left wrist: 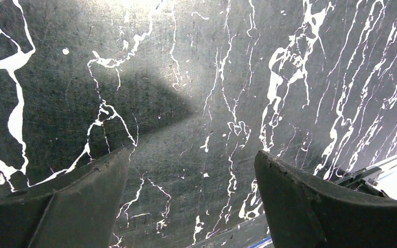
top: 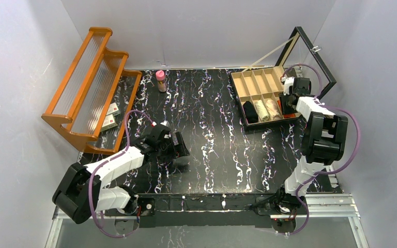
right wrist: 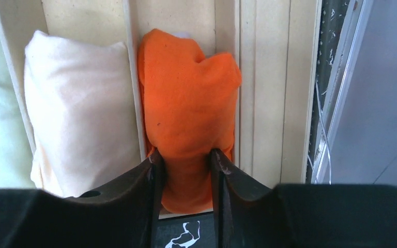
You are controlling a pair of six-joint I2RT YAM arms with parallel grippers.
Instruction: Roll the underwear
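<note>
The orange underwear (right wrist: pixel 188 98) is a rolled bundle sitting in a narrow compartment of the wooden box (top: pixel 259 82). Pinched round the lower part of the bundle is my right gripper, shut on it, with orange cloth showing between its fingers. Seen from the top, this gripper hides most of the bundle at the box's front right. My left gripper (top: pixel 182 144) is far off over the left of the table, its fingers apart. In the left wrist view only bare tabletop lies between those fingers.
Beside the orange bundle, neighbouring compartments hold a cream roll (top: pixel 272 109), a pale green roll (top: pixel 261 110) and a black roll (top: pixel 249 112). The box's lid (top: pixel 318 57) stands open. A wooden rack (top: pixel 98 88) and pink-capped bottle (top: pixel 161 81) stand at the left; the middle table is clear.
</note>
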